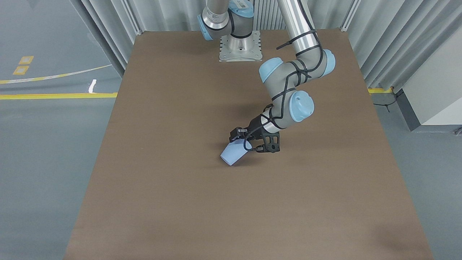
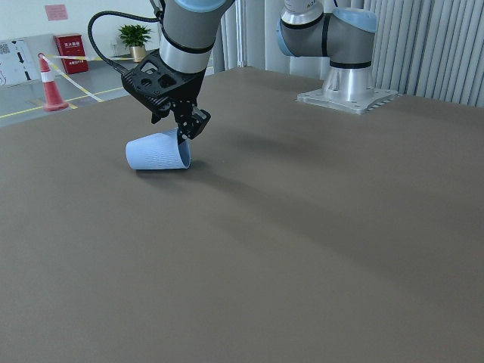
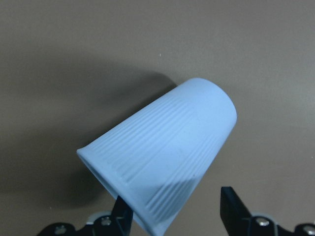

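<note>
A light blue ribbed cup [image 1: 232, 152] lies on its side on the brown tabletop [image 1: 186, 195], also seen as the cup [image 2: 151, 153] in the left view. My gripper is over the cup's open end, its two black fingers apart. In the wrist view one finger is at the rim of the cup [image 3: 167, 137], the other stands clear beside it; whether the first touches the rim is unclear.
The base of my own arm [image 1: 239, 52] stands at the back of the table. The rest of the tabletop is bare. A wall corner [image 1: 433, 86] is beyond the table on the right.
</note>
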